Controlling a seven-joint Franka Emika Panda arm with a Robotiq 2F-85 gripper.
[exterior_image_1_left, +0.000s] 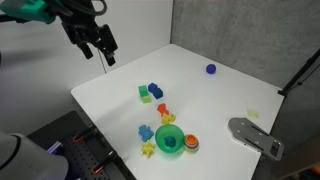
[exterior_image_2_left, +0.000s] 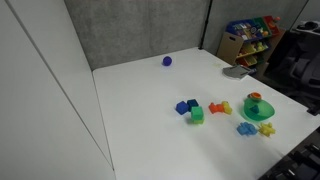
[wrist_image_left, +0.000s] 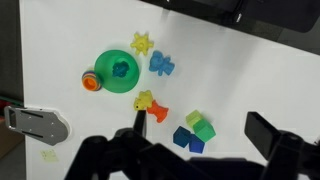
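Observation:
High over the near left of the white table, my gripper (exterior_image_1_left: 98, 52) stands open and empty, its two dark fingers (wrist_image_left: 126, 150) wide apart in the wrist view. Below lie green blocks (wrist_image_left: 202, 127), dark blue blocks (wrist_image_left: 182, 136), a red figure (wrist_image_left: 158, 111) and a yellow one (wrist_image_left: 143, 100) beside it. A light-blue figure (wrist_image_left: 161, 64) and another yellow figure (wrist_image_left: 142, 44) lie near the green plate (wrist_image_left: 106, 77). On that plate rests a dark blue-green piece (wrist_image_left: 120, 70). An orange-topped round item (wrist_image_left: 92, 82) sits at the plate's rim.
A grey metal plate with a handle (exterior_image_1_left: 255, 137) lies at the table's right. Far back is a blue-purple ball (exterior_image_1_left: 211, 69). A shelf with colourful bins (exterior_image_2_left: 248, 42) stands beyond the table. Much of the table's middle and back is bare.

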